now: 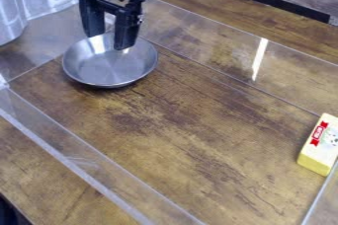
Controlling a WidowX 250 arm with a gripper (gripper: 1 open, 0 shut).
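Note:
My black gripper is at the top left, over the back part of a round metal pan, with its two fingers pointing down and apart. I see nothing held between them. The pan rests on the wooden table, and the gripper hides part of its rear.
A yellow box with a red label lies at the right edge of the wooden table. A pale curtain hangs at the top left. The middle of the table is bare. Clear strips run along the near left and near right.

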